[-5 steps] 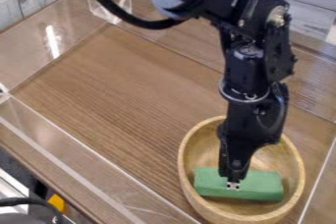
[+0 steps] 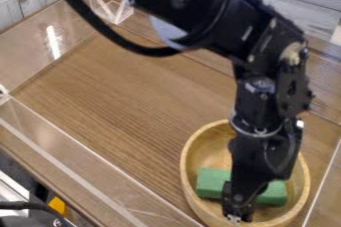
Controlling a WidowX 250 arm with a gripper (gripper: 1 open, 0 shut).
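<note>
A tan bowl (image 2: 200, 156) at the lower right holds a green block (image 2: 212, 182). My gripper (image 2: 242, 203) reaches down into the bowl over the block, its body hiding the block's middle. I cannot tell how far apart its fingers are or whether they grip the block.
The wooden surface (image 2: 114, 102) to the left of the bowl is clear. Clear edging runs along the left side, with a clear plastic piece (image 2: 114, 2) at the back left.
My gripper has come lower into the bowl, down over the green block, and now covers more of it.
</note>
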